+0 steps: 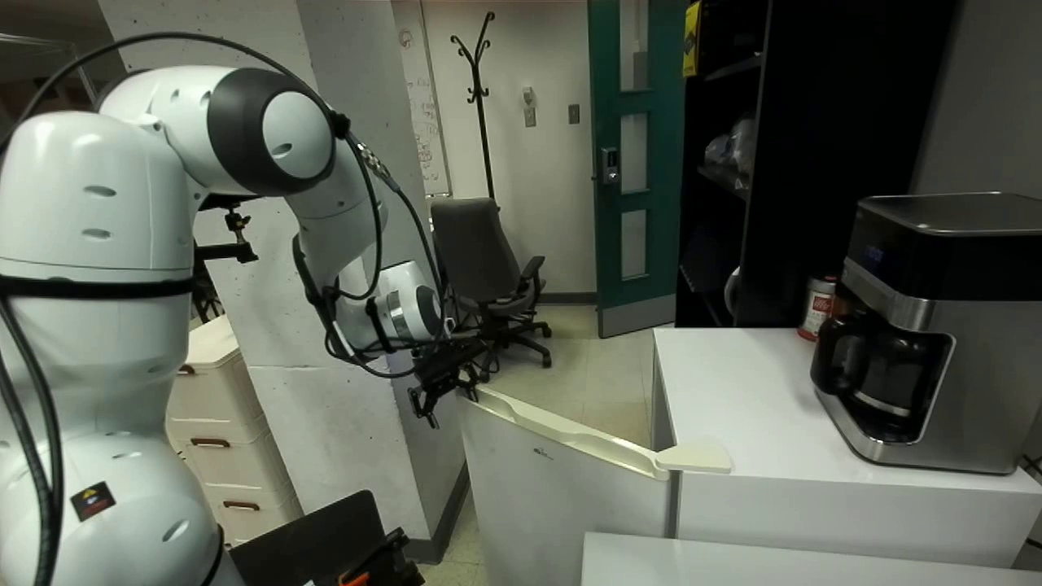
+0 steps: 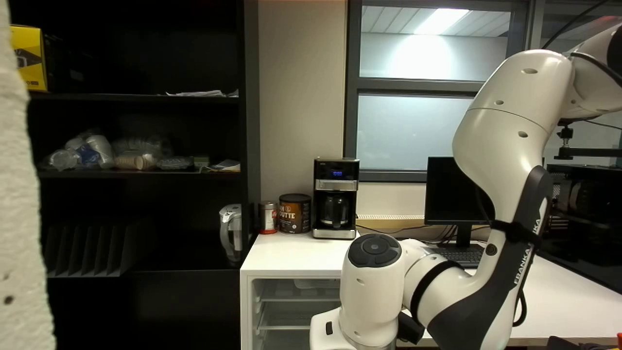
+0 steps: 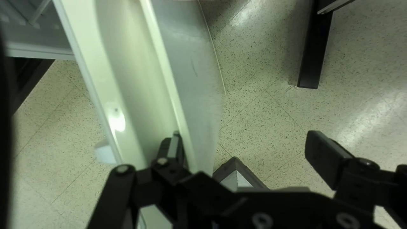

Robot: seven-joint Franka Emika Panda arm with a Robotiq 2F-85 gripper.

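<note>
A small white fridge stands with its door [image 1: 562,498] swung well out from its body. Along the top edge of that door runs a cream channel [image 1: 571,428], seen from above in the wrist view. My gripper [image 1: 450,400] is at the door's free end, open and tilted downward. In the wrist view, one finger [image 3: 175,147] lies over the channel near its outer lip; whether it touches is unclear. The opposite finger [image 3: 324,158] hangs over the floor, well apart from the door. Exterior view 2 shows the fridge's shelves [image 2: 297,308] but not my gripper.
On the fridge top [image 1: 742,391] sits a coffee maker [image 1: 947,332] with a red-and-white can [image 1: 817,308] behind it. A concrete pillar [image 1: 322,420] rises close behind my arm. An office chair [image 1: 479,259] stands beyond the door, with open floor [image 1: 606,376] between.
</note>
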